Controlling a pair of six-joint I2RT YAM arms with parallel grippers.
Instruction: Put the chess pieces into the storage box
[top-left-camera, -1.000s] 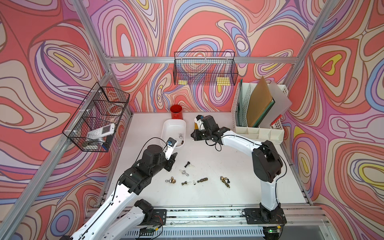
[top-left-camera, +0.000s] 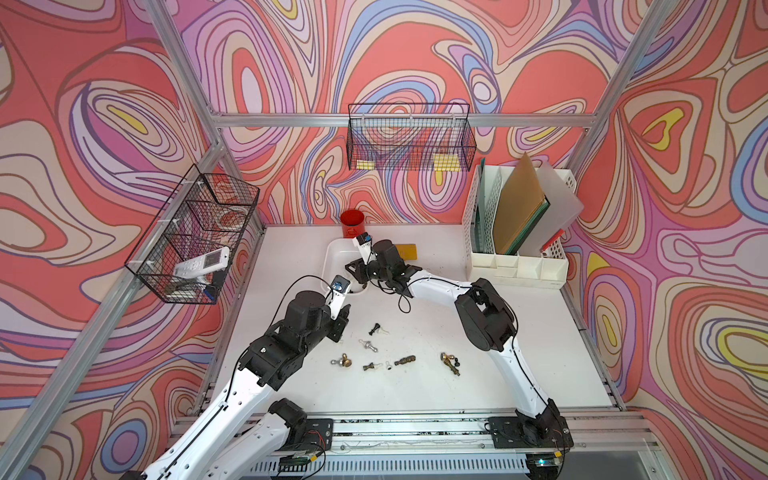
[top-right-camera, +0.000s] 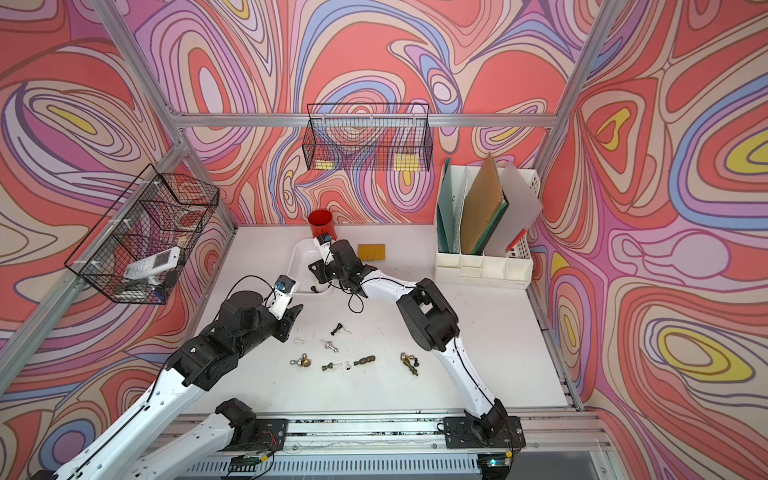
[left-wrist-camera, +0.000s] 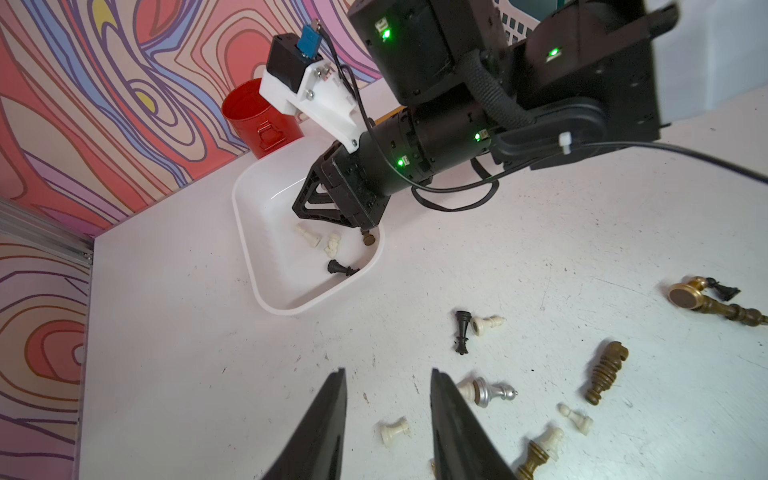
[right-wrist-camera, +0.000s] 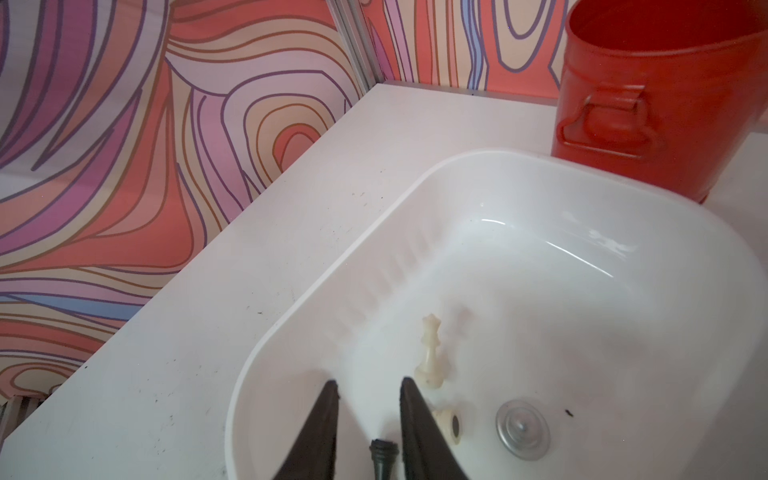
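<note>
The white storage box (left-wrist-camera: 268, 288) at the back left holds several chess pieces, including a black piece (right-wrist-camera: 384, 456), a cream piece (right-wrist-camera: 430, 348) and a silver piece (right-wrist-camera: 521, 428). Over its right part is my right gripper, shut to a narrow gap, nothing seen between its fingertips. My left gripper stands part open and empty over the table, left of the loose pieces: a black piece (left-wrist-camera: 462, 329), a silver piece (left-wrist-camera: 492, 392), a brown piece (left-wrist-camera: 605, 372) and several others.
A red bucket (right-wrist-camera: 640, 96) stands just behind the box. A yellow block (top-right-camera: 372, 252) lies right of it. A file organiser (top-left-camera: 520, 272) fills the back right. The front right of the table is clear. Wire baskets hang on the walls.
My right arm has moved left from beside the box to over it. The left arm has shifted only slightly left.
</note>
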